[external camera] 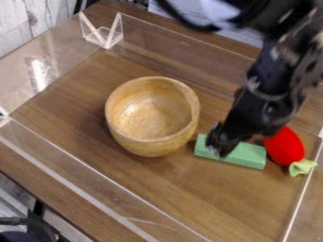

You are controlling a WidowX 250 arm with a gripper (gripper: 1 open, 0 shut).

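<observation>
My gripper point(229, 134), dark and motion-blurred, is low on the right side of the camera view, just above a green block point(229, 158) and partly in front of it; whether its fingers are open or shut is unclear. The block lies on the wooden surface between a wooden bowl point(151, 116) and a red object point(284, 146) with a pale green tip at its lower right.
A clear angular piece point(101, 30) stands at the back left. The wooden surface point(151, 198) is bare in front and left of the bowl, with clear edges around it.
</observation>
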